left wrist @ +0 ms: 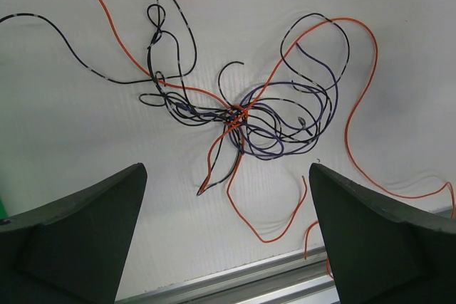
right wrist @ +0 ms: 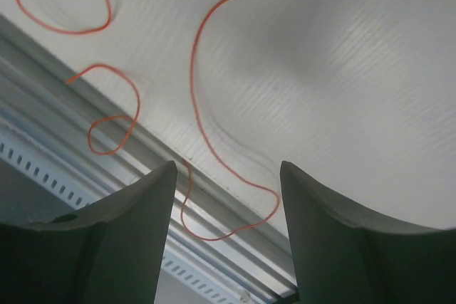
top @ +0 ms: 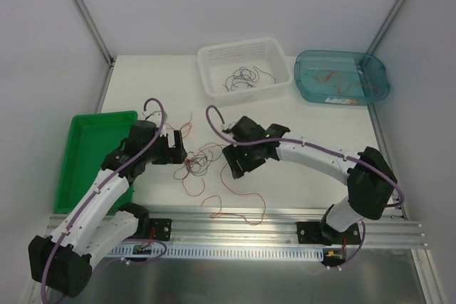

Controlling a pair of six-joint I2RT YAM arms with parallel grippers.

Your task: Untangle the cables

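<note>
On the white table lies a tangle of black, dark blue and red cables (left wrist: 263,122), bunched tightest where red strands cross its middle. A long red cable (right wrist: 194,83) runs out from it toward the front rail, its end looping over the metal edge. Left of the tangle, my left gripper (top: 178,149) is open, fingers wide apart and empty, as the left wrist view confirms. My right gripper (top: 239,163) hangs over the table just right of the tangle, near the red cable. Its fingers (right wrist: 135,233) stand part open with nothing between them.
A green bin (top: 80,158) stands at the left. At the back are a white basket (top: 206,69) holding dark cables and a blue-green bin (top: 306,90) holding red ones. Metal rails (top: 214,231) border the front. The table's right half has free room.
</note>
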